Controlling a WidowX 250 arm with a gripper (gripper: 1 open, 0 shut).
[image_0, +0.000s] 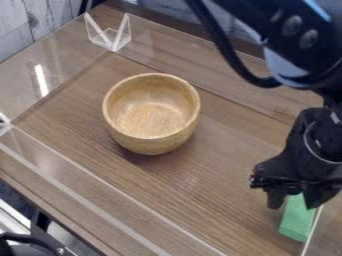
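My black gripper (286, 190) is low at the right side of the view, its fingertips over the upper end of a green block (299, 222) lying on the wooden table. Whether the fingers are touching the block, and how far apart they stand, I cannot tell clearly.
A wooden bowl (151, 136) sits left of centre on the table (94, 185). A clear wire-like holder (110, 35) stands at the back left. The middle of the table is free; a black cable lies at the bottom left.
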